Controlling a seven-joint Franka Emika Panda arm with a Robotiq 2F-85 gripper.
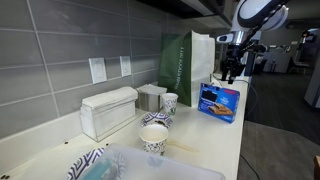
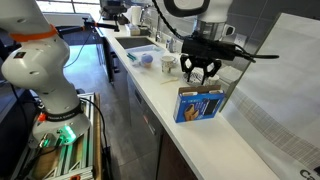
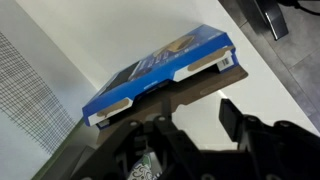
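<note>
A blue box (image 1: 218, 102) with a food picture on its front stands upright near the far end of the white counter. The second exterior view shows the same box (image 2: 198, 104) with its top flaps raised. My gripper hangs above the box; its fingers are apart, with nothing visible between them. From the wrist, the box (image 3: 165, 65) lies beyond the fingertips, and a brown cardboard flap (image 3: 190, 93) sticks out along its near edge. Seen from the second exterior camera, my gripper (image 2: 197, 74) is just over the open top.
Behind the box stands a green and white bag (image 1: 186, 68). Toward the near end are a patterned cup (image 1: 169, 104), a paper bowl (image 1: 154, 138), a towel dispenser (image 1: 109, 112) and a clear plastic bin (image 1: 150, 168). In the second exterior view, the counter in front of the box is bare.
</note>
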